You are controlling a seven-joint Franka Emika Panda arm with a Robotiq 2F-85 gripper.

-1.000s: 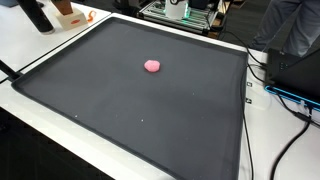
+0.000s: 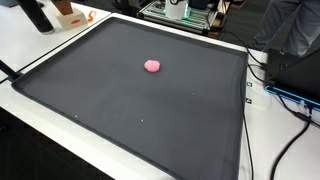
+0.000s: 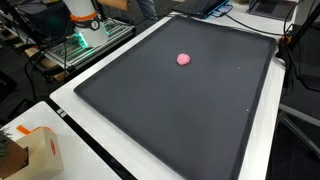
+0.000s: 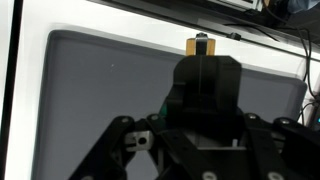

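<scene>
A pink round object (image 2: 152, 66) lies on the dark grey mat, toward its far part in exterior view 1. The same pink object (image 3: 183, 59) shows near the mat's far side in exterior view 2. In the wrist view the dark gripper is shut, with a small tan piece (image 4: 192, 47) with a dark middle at its fingertips. The exact shape of that piece is hard to make out. The pink object is out of sight in the wrist view, and the gripper's fingers appear in neither exterior view.
The mat (image 2: 130, 110) has a raised rim and is otherwise bare. A dark device with cables (image 2: 295, 80) sits at the right in exterior view 1. A brown container (image 3: 12, 155) and a cream box (image 3: 40, 155) stand at lower left in exterior view 2.
</scene>
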